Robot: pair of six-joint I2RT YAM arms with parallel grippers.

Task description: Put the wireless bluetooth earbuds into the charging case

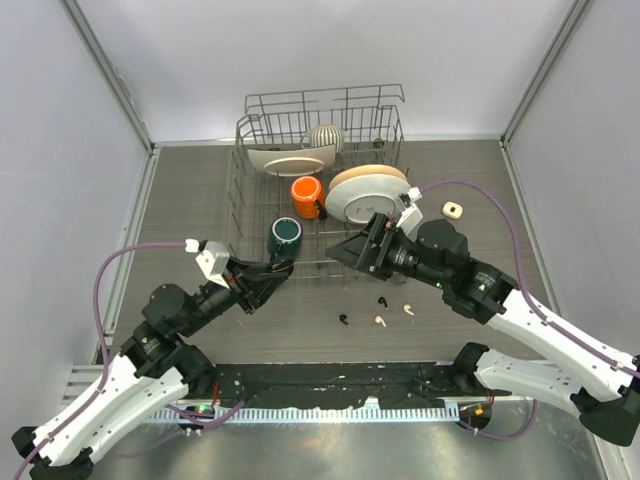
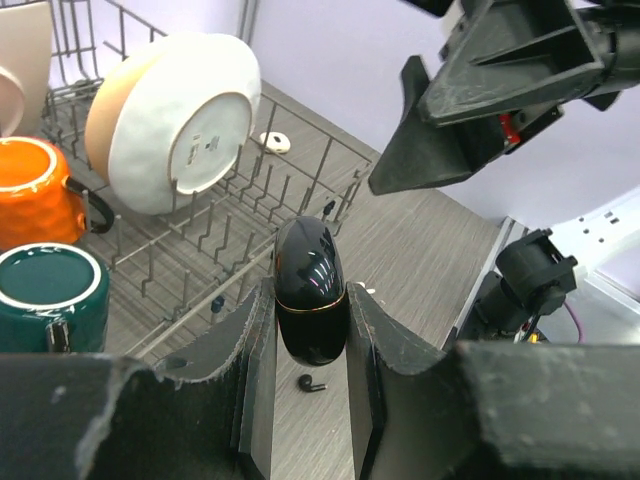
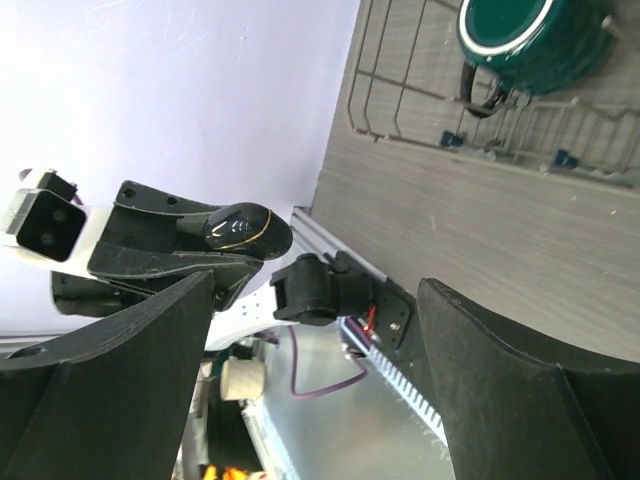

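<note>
My left gripper is shut on a glossy black charging case (image 2: 308,275) with a gold seam, held upright in the left wrist view. In the top view it hangs near the dish rack's front left. My right gripper stands open to the right of the case, nothing between its fingers; in the right wrist view the case (image 3: 246,230) lies beyond its left finger. Black earbuds (image 1: 343,319) and white earbuds (image 1: 380,321) lie on the grey floor before the rack.
A wire dish rack (image 1: 250,130) holds plates (image 1: 365,195), an orange mug (image 1: 307,195) and a green mug (image 1: 285,237). A small white case (image 1: 452,209) lies right of the rack. The front floor is otherwise fairly clear.
</note>
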